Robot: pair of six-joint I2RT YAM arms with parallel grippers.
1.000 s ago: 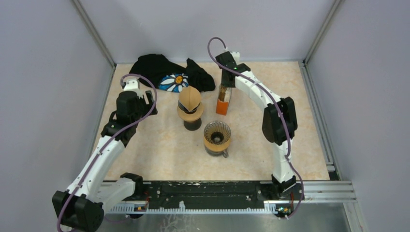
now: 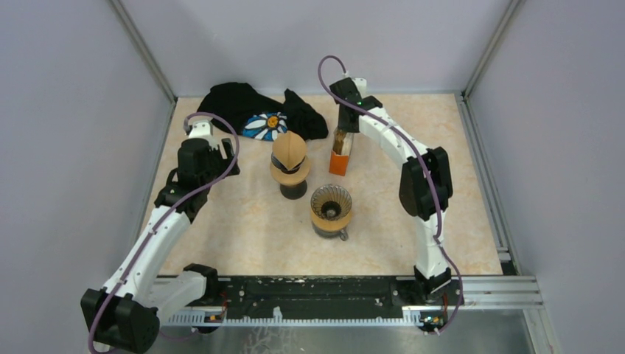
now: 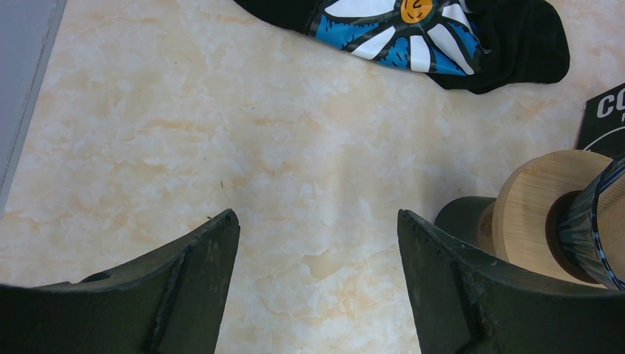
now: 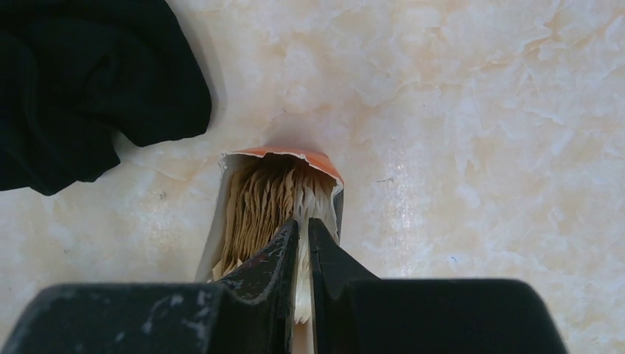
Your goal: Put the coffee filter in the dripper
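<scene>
An orange box (image 2: 339,164) of paper filters stands near the table's middle. In the right wrist view its top is open, with brown filters (image 4: 254,203) on one side and white filters (image 4: 324,206) on the other. Over the white ones is my right gripper, its fingers a narrow gap apart; whether a filter is pinched there is unclear. One glass dripper (image 2: 331,200) looks empty inside. Another dripper (image 3: 582,228), on a wooden collar, has a brown filter (image 2: 289,150) in it. My left gripper is open above bare table at the left.
Black cloth (image 2: 243,105) with a blue-and-white flower print lies along the back left, close to the filter box. Free table surface (image 2: 413,243) extends to the front right, and also between the left arm and the drippers.
The right arm has shifted only very slightly over the filter box. The left arm, box and both drippers stay where they were.
</scene>
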